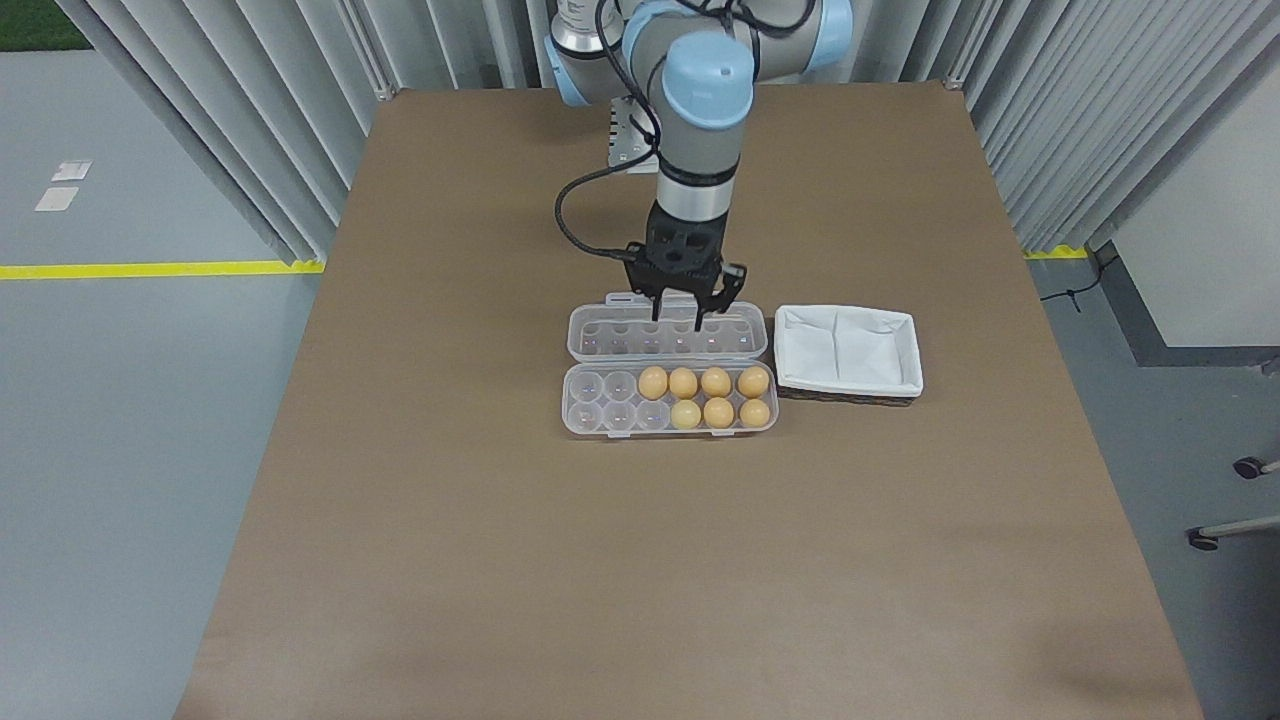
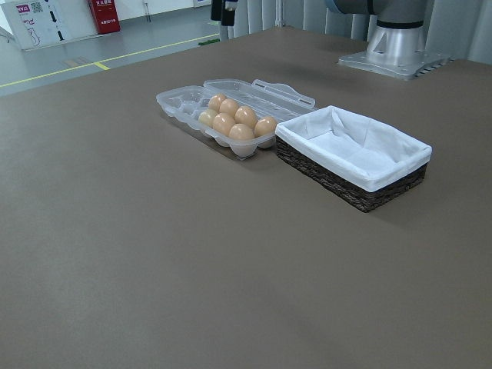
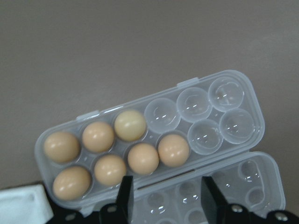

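A clear plastic egg carton [image 1: 618,426] lies open, its lid [image 1: 666,338] toward the arm. Brown eggs [image 1: 717,412] fill the cups at the right end in the front view; the left-end cups are empty. My black gripper [image 1: 677,314] hangs above the carton near the lid, fingers apart and nothing between them. In the wrist view the gripper is open over the lid, below the row of eggs [image 3: 173,150]. In the left view only a dark bit of it shows at the top.
A wicker basket with an empty white liner [image 1: 848,348] sits right beside the carton. The wide brown table [image 1: 672,564] is otherwise clear in front and to both sides. The arm's base stands at the back.
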